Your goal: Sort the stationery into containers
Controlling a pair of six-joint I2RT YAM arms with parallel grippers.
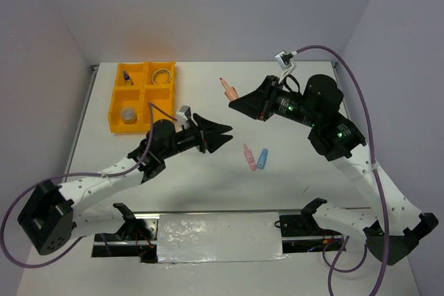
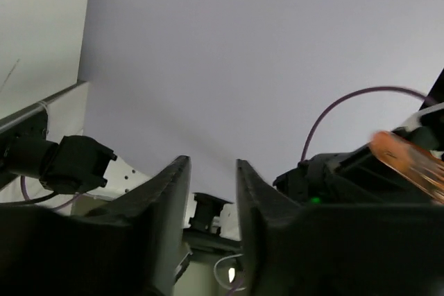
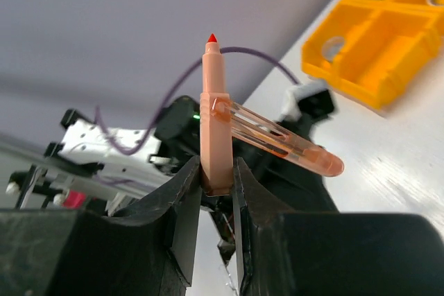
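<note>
In the right wrist view, my right gripper is shut on an orange-pink marker [image 3: 216, 129] that stands upright between the fingers, red tip up. A clear orange-tinted tube [image 3: 291, 147] slants off its side; I cannot tell whether they are one piece. From above, this marker [image 1: 229, 90] points up and left over the table's back half. My left gripper [image 1: 229, 134] hangs lower, left of it, fingers apart and empty. Lying on the table are a pink pen [image 1: 250, 157] and a blue stationery piece [image 1: 262, 159]. The orange divided container [image 1: 143, 95] stands back left.
Inside the container are a dark-blue bottle-like item [image 1: 127, 77], a yellow ring like a tape roll [image 1: 161, 76] and a round clear item [image 1: 128, 114]. The back right and front of the table are bare. Both arms come close together at the centre.
</note>
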